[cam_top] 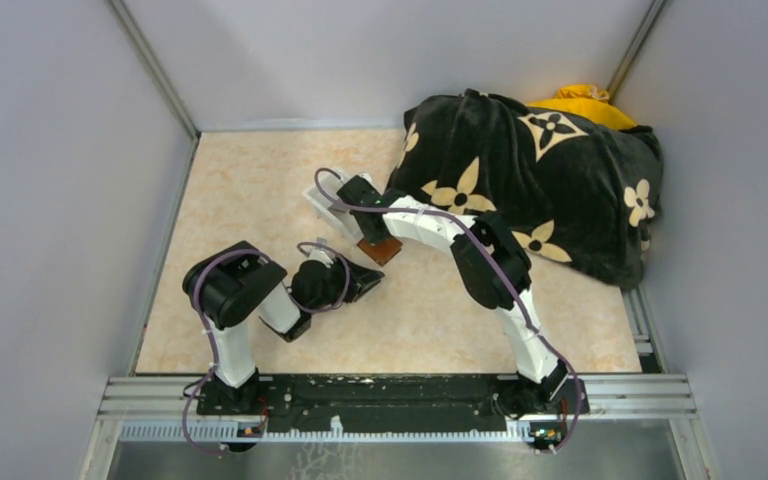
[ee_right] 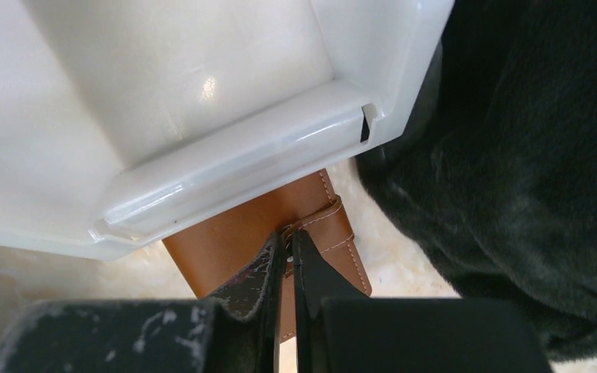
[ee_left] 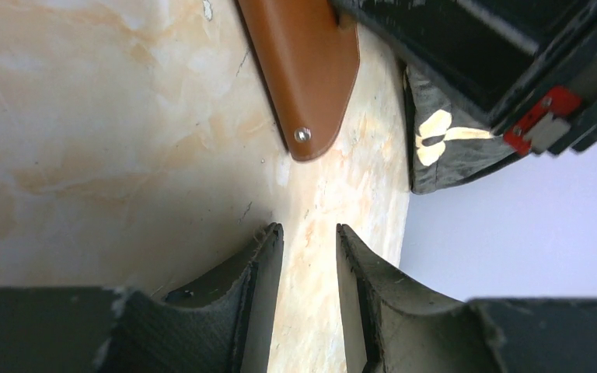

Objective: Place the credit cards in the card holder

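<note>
The brown leather card holder (cam_top: 380, 251) lies on the table near the centre. In the right wrist view its stitched strap (ee_right: 328, 225) has my right gripper shut on it at the edge. A rounded brown flap (ee_left: 303, 93) with a silver snap shows in the left wrist view, flat against the table. Just short of that flap is my left gripper, open with nothing between its fingers. Part of my right gripper's dark body (ee_left: 474, 54) looms over the holder there. No credit card can be made out.
A white tray (ee_right: 233, 175) sits right against the holder's far side, its front wall overlapping it in the right wrist view. A dark patterned blanket (cam_top: 560, 190) fills the back right. Bare table (cam_top: 430, 330) lies in front.
</note>
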